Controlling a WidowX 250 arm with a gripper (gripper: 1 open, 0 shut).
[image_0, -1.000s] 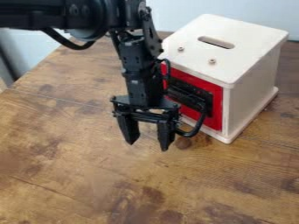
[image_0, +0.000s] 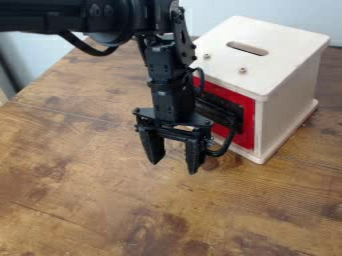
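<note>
The black gripper (image_0: 174, 153) hangs over the wooden table, its two fingers pointing down and apart, with nothing seen between them. It is in front of and left of a pale wooden box (image_0: 285, 105), which has a slot and two small knobs or screws on its flat top. A red panel (image_0: 241, 140) on the box's left face is partly hidden behind the arm and its cable.
The wooden tabletop (image_0: 94, 190) is clear in the foreground and at left. A white wall or edge shows beyond the table at the upper left.
The arm and gripper have shifted slightly to the right. The box has not visibly moved.
</note>
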